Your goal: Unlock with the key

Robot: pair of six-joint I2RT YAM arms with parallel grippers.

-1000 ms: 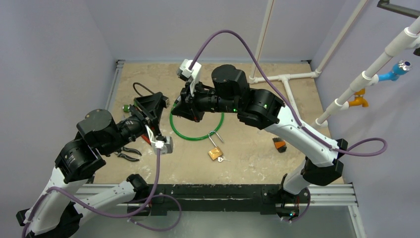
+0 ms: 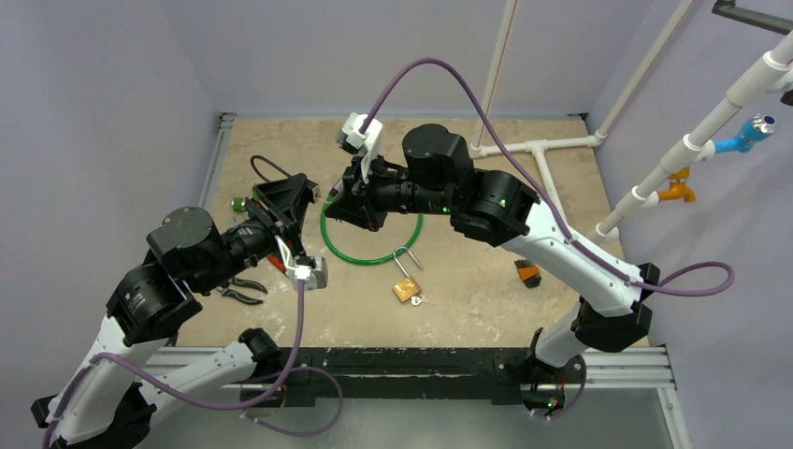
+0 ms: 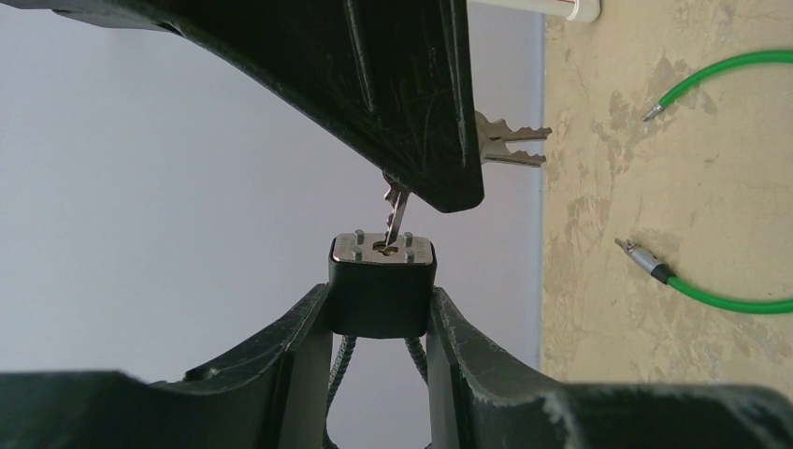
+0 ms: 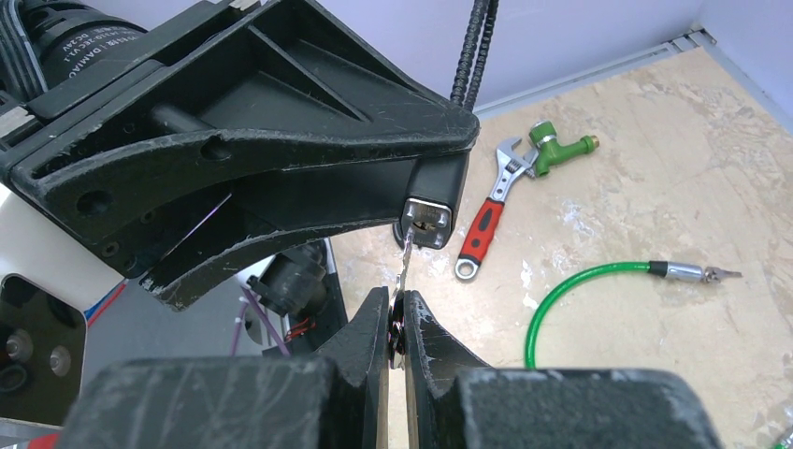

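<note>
My left gripper is shut on a black lock (image 3: pixel 382 290), its keyway plate facing up in the left wrist view and its cable shackle trailing behind. My right gripper is shut on a thin silver key (image 4: pixel 404 267), its tip at the keyway plate (image 4: pixel 428 214); how far it is inserted, if at all, is unclear. More keys (image 3: pixel 512 152) hang beside the right fingers. In the top view, both grippers face each other above the board, largely hidden by their own housings.
Below lie a green cable loop (image 2: pixel 365 260), a brass padlock (image 2: pixel 407 290) with keys, an adjustable wrench (image 4: pixel 482 232), a green fitting (image 4: pixel 561 150), pliers (image 2: pixel 245 295) and an orange brush (image 2: pixel 527 273). White pipes (image 2: pixel 552 187) run along the back and right.
Both arms are nearly still; compared with a second ago, they sit very slightly shifted to the right and down in the top view.
</note>
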